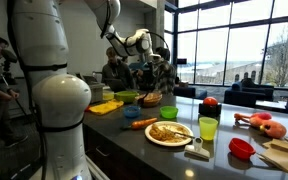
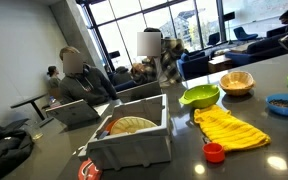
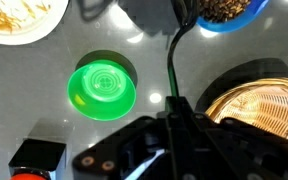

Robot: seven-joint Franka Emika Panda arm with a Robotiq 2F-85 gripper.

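In the wrist view my gripper is shut on the green handle of a utensil [image 3: 171, 75]. The handle darkens to black as it runs toward the top of that view, and its far end is not clear there. A blue bowl [image 3: 224, 22] filled with brown bits lies near that end; whether the utensil touches it I cannot tell. Below the fingers' left side a green bowl [image 3: 102, 90] looks empty. From the side, my gripper [image 1: 150, 68] hangs well above the table, over the bowls.
A woven basket [image 3: 252, 104] sits to the right and a white plate of food [image 3: 19, 32] to the upper left. Elsewhere are a yellow cloth [image 2: 230, 130], a green colander [image 2: 199, 96], a grey bin [image 2: 130, 137], a red bowl [image 1: 241, 149] and a yellow-green cup [image 1: 208, 128].
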